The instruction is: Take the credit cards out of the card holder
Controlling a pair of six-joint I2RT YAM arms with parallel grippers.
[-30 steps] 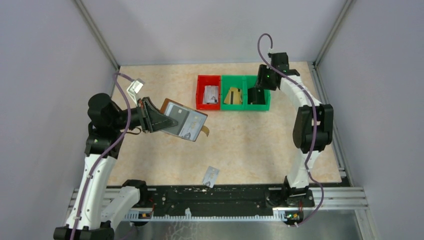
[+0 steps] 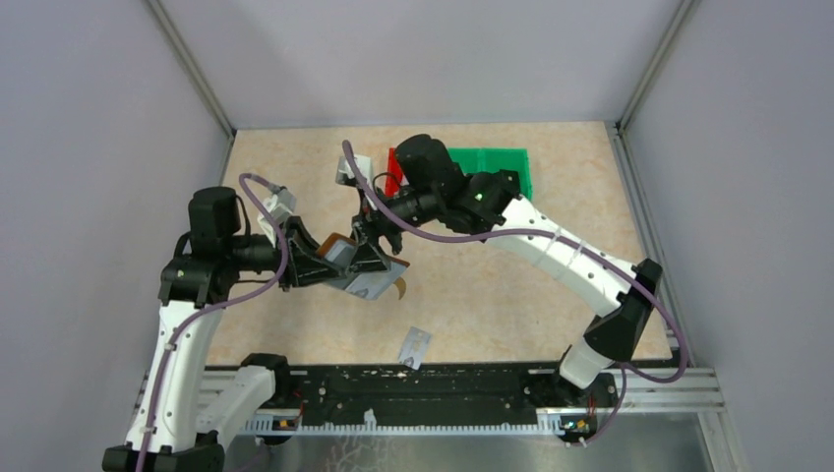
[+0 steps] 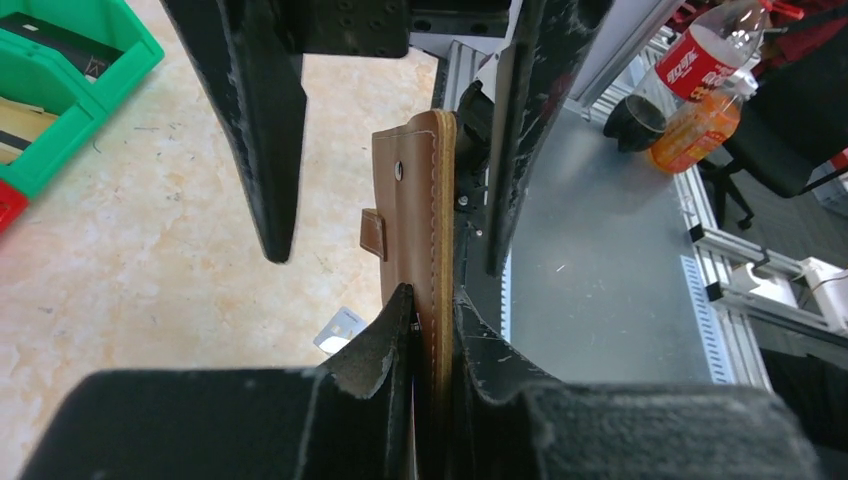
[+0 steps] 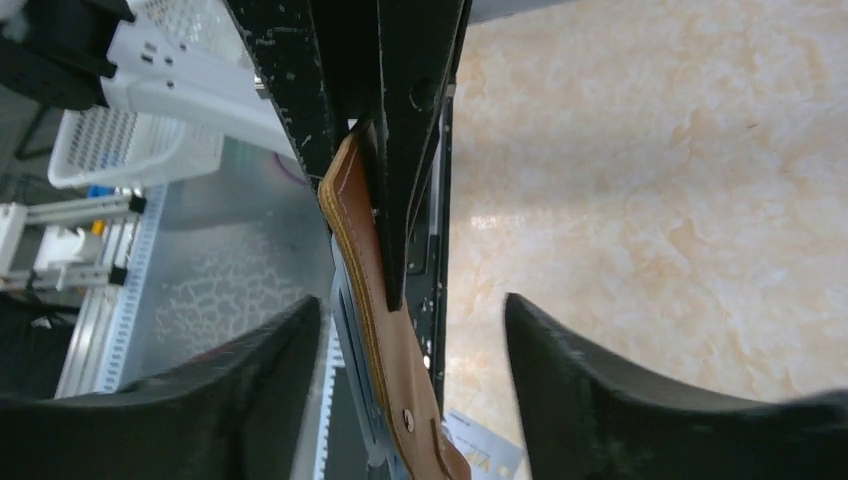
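Note:
Up off the table, my left gripper is shut on the brown card holder (image 3: 412, 190). Grey card edges (image 4: 350, 345) show along one face of the holder in the right wrist view. From above, part of a grey card (image 2: 370, 285) shows on the holder, the rest covered by the grippers. My right gripper is part open, its two fingers on either side of the holder and apart from it in both wrist views. A loose grey card (image 2: 414, 347) lies on the table near the front edge.
At the back stand a red bin (image 2: 391, 175) and green bins (image 2: 506, 157), partly hidden by the right arm. A cola bottle (image 3: 700, 60) and an orange bottle (image 3: 690, 140) are off the table. The table's right side is clear.
My right arm has swung from the green bins at the back right, left and forward, to the holder. My left gripper has come slightly forward, keeping the holder; the loose card has stayed put.

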